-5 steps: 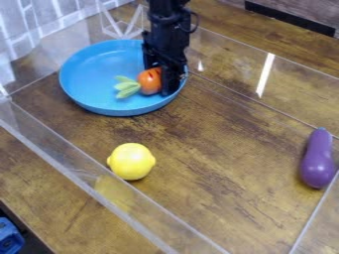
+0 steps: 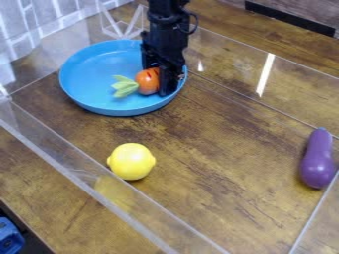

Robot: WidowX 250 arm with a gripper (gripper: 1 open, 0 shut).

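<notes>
A black gripper [image 2: 162, 71] reaches down from the top into the right half of a blue plate [image 2: 86, 89]. Its fingers are shut on an orange carrot [image 2: 149, 79], whose pale green leafy top points left over the plate. The gripper partly hides the carrot.
A yellow lemon [image 2: 131, 161] lies on the wooden table [image 2: 212, 179] at the lower left, and a purple eggplant [image 2: 316, 159] at the right. Clear walls run along the edges. The middle and right of the table are mostly bare.
The gripper and carrot have shifted very slightly; otherwise the scene looks the same.
</notes>
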